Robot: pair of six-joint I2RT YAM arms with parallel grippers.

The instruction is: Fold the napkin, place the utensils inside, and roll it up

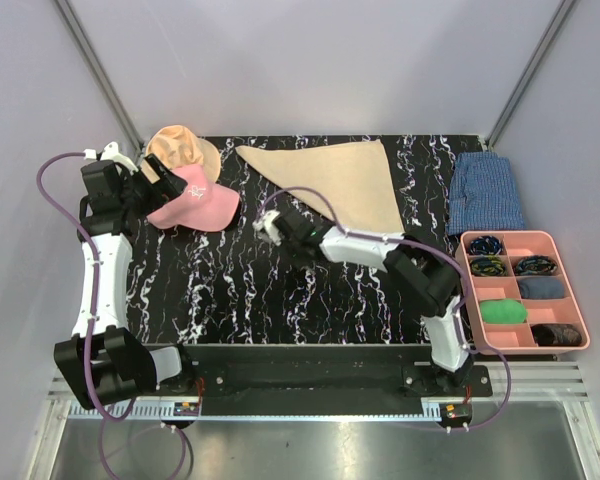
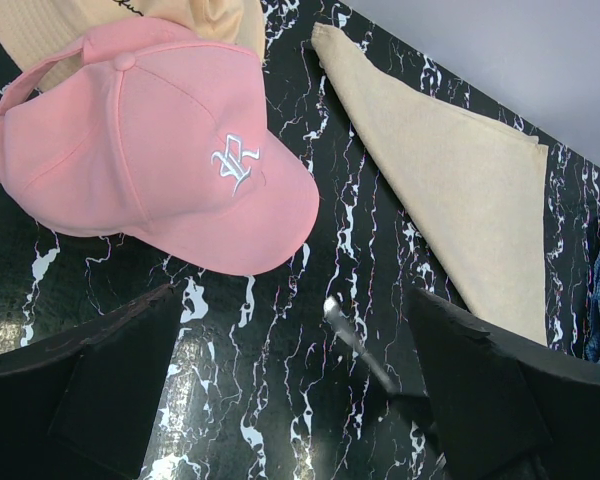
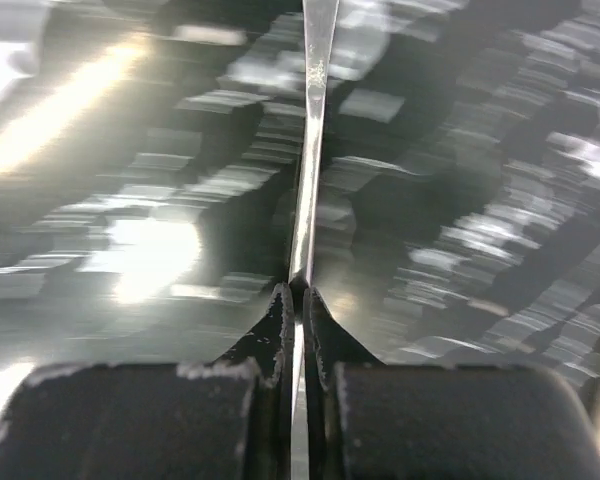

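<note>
A beige napkin (image 1: 330,170) lies spread at the back middle of the black marbled table, its left corner narrow. My right gripper is shut on a slim silver utensil (image 3: 311,170), which runs up between its fingertips; in the top view that gripper is blurred, in front of the napkin. A blurred grey elongated shape (image 2: 355,340) shows in the left wrist view. My left gripper (image 1: 164,178) stands open over the pink cap at the back left, nothing between its fingers.
A pink cap (image 1: 195,208) and a tan hat (image 1: 175,145) lie at the back left. A folded blue cloth (image 1: 485,195) and a pink divided organizer (image 1: 570,300) sit at the right. The front left of the table (image 1: 200,310) is clear.
</note>
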